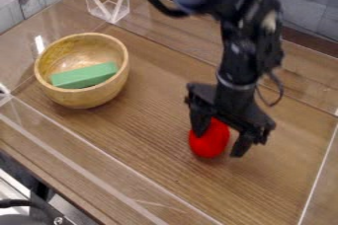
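A red oval object lies on the wooden table in the middle of the view. The black gripper is low over it, its dark fingers spread around the red object's upper part and to its right. Whether they touch it I cannot tell.
A yellow bowl at the left holds a green block. A clear V-shaped holder stands at the back left. The table's front and right are clear.
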